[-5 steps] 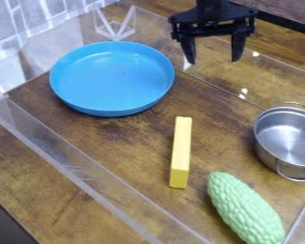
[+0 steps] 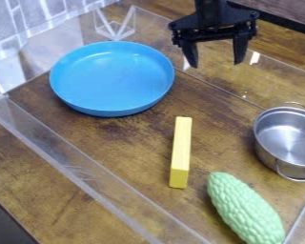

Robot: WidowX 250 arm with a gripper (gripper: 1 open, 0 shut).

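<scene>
My black gripper (image 2: 215, 48) hangs at the top centre, fingers apart and pointing down, with nothing seen between them. Below it to the left is a round blue tray (image 2: 111, 76). A yellow block (image 2: 181, 152) lies upright-lengthwise on the wooden surface in the middle. A steel pot (image 2: 286, 141) stands at the right edge, and a green bumpy vegetable (image 2: 244, 208) lies at the lower right.
Clear plastic walls (image 2: 66, 172) edge the wooden work area (image 2: 117, 152). A white tiled cloth or surface is at the top left. The wood beneath the gripper and at the lower left is free.
The gripper is now slightly lower than a second ago. The objects have not moved.
</scene>
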